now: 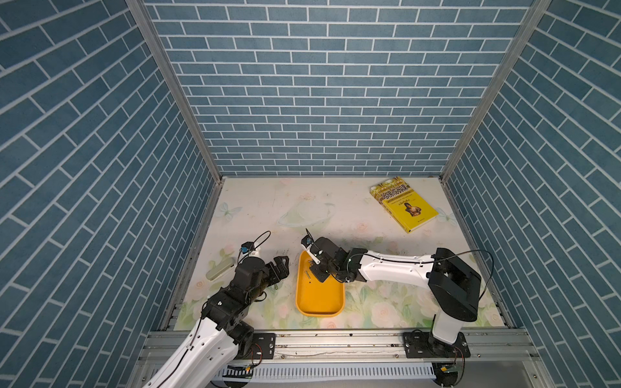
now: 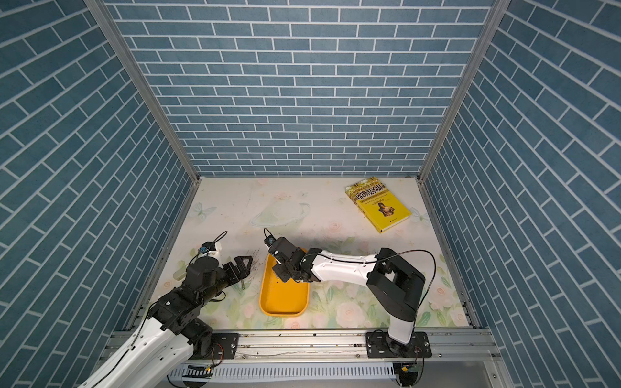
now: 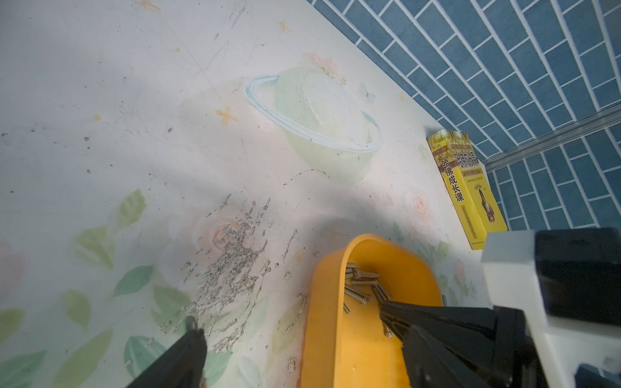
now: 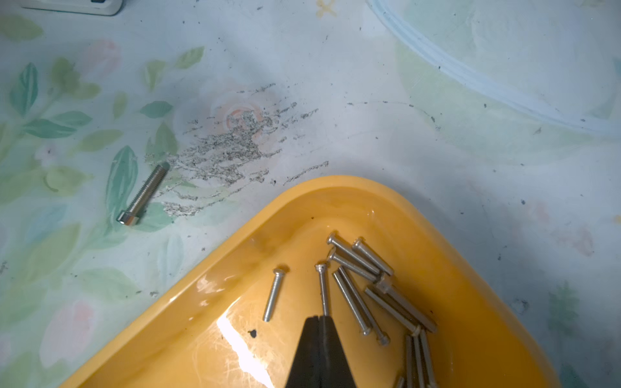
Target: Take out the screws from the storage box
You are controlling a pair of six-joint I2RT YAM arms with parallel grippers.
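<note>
The orange storage box (image 1: 321,300) stands on the table between my arms. In the right wrist view, several silver screws (image 4: 359,255) cluster in its far corner, with a single screw (image 4: 273,294) lying apart. My right gripper is shut over the box; another screw (image 4: 322,284) runs down to its fingertips, and whether it is pinched or merely behind them is unclear. Outside the box, a thicker bolt (image 4: 143,194) lies on the table. My left gripper is open left of the box, nothing between its blurred fingers.
A yellow book (image 1: 406,203) lies at the back right. A pale elongated object (image 1: 220,268) rests at the far left, beside my left arm. Grey scuff marks (image 4: 226,148) cover the table left of the box. The back middle is clear.
</note>
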